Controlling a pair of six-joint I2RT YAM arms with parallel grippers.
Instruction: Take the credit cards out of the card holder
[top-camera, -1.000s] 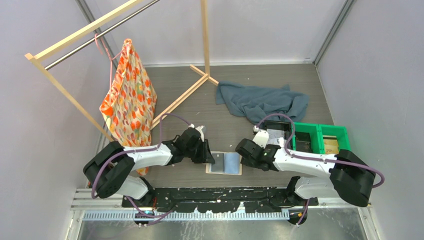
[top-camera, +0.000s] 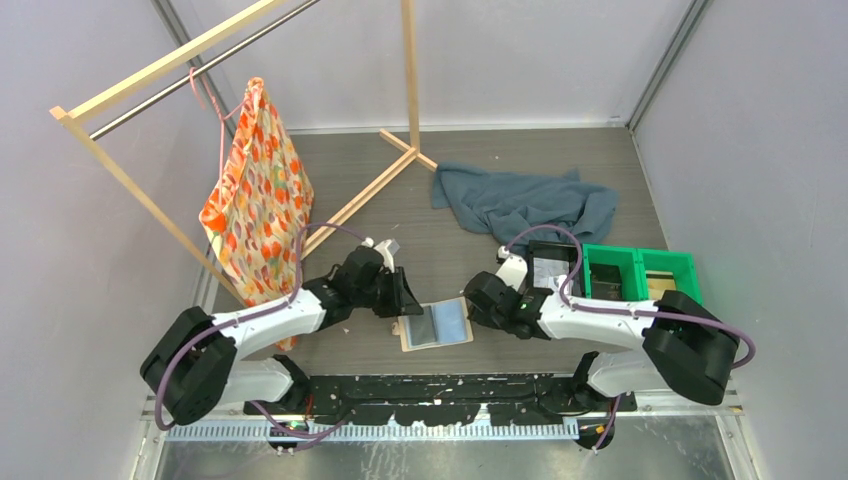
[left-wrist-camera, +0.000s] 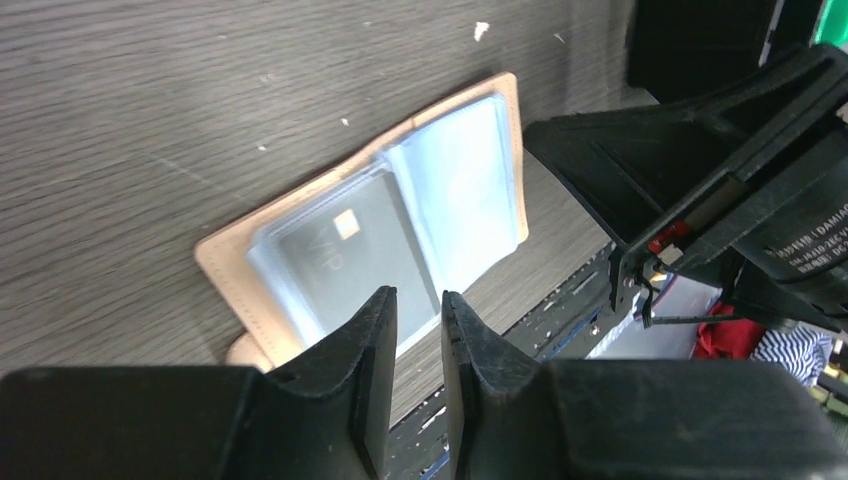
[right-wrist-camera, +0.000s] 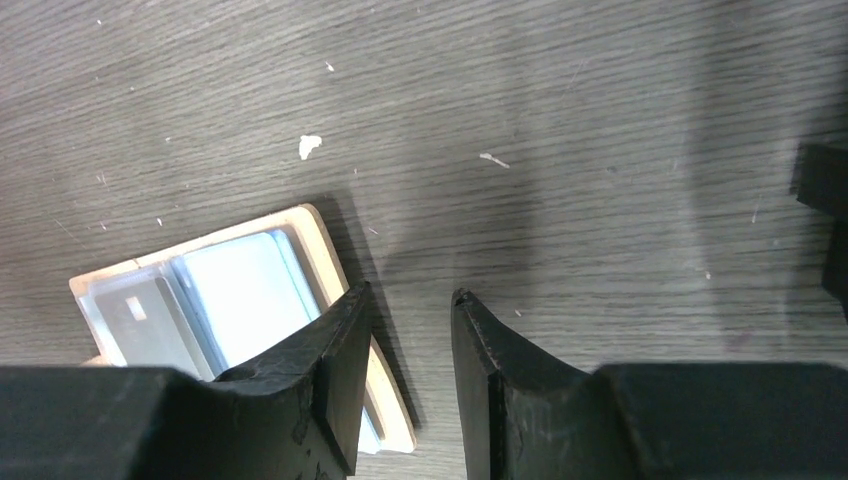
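An open card holder (top-camera: 448, 322) lies on the table in front of the arms, with a tan cover, a blue-white sleeve (left-wrist-camera: 458, 190) on one half and a greyish clear pocket (left-wrist-camera: 330, 260) on the other. My left gripper is just above and left of it, fingers slightly parted, nothing seen between them. My right gripper is at the holder's right edge, fingers apart over bare table beside it. A grey card with a chip lies in one of the pockets.
An orange patterned cloth (top-camera: 258, 190) hangs from a wooden rack at left. A blue-grey cloth (top-camera: 520, 200) lies at the back, with a black box and green bins (top-camera: 677, 262) at right. The middle table is mostly clear.
The holder has shifted left and turned slightly since a second ago, with the right arm moving left a little. The left arm has since drawn back and left.
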